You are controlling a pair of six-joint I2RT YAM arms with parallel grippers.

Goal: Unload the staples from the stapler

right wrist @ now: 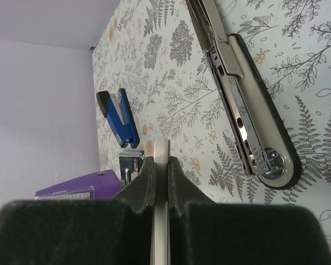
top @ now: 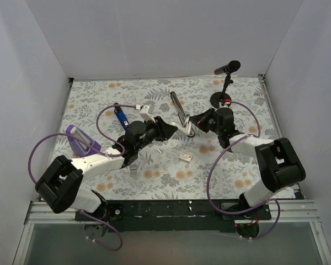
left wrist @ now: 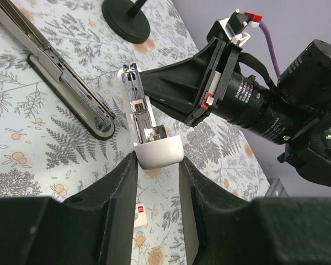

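A small white stapler with its steel channel exposed is held in the air near the table's centre. My right gripper is shut on it; in the right wrist view its white edge shows between the fingertips. My left gripper is at the stapler's white end, fingers close on it; whether they grip it is unclear. A long grey open stapler lies on the table behind.
A blue stapler, a purple object at the left and a small pale block lie around. A black stand is at back right. The front middle is fairly clear.
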